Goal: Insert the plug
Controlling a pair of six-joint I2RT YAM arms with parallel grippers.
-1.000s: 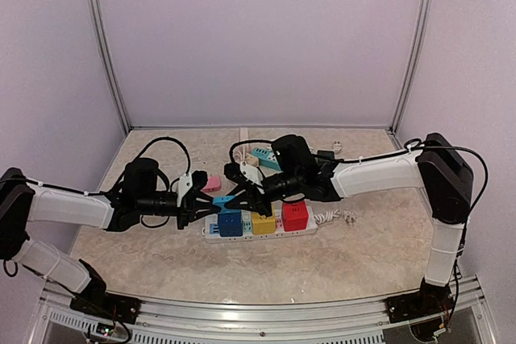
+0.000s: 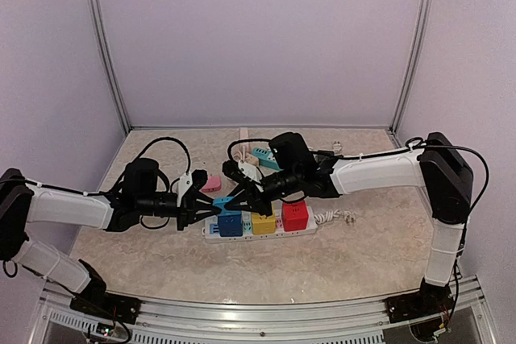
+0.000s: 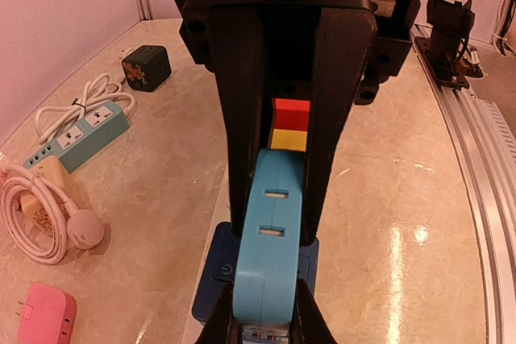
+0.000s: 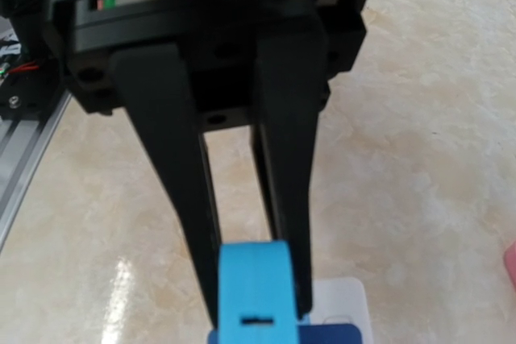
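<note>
A light-blue plug (image 2: 226,205) with two slots in its face (image 3: 275,207) is held between the two grippers, above the left end of the white power strip (image 2: 305,231). My right gripper (image 2: 237,199) is shut on one end, a finger to each side in the left wrist view. Around the other end stand the fingertips (image 3: 215,316) of my left gripper (image 2: 214,208). In the right wrist view this left gripper straddles the plug; whether its pads press on it cannot be told. The prongs are hidden.
Navy (image 2: 230,225), yellow (image 2: 264,224) and red (image 2: 295,216) blocks sit on the white strip, close below the grippers. Behind lie a pink plug (image 2: 211,184), a teal strip (image 2: 264,158) and cords. The table's front is clear.
The right arm has shifted very slightly since a second ago. The plug, left arm and strip look unmoved in the top view.
</note>
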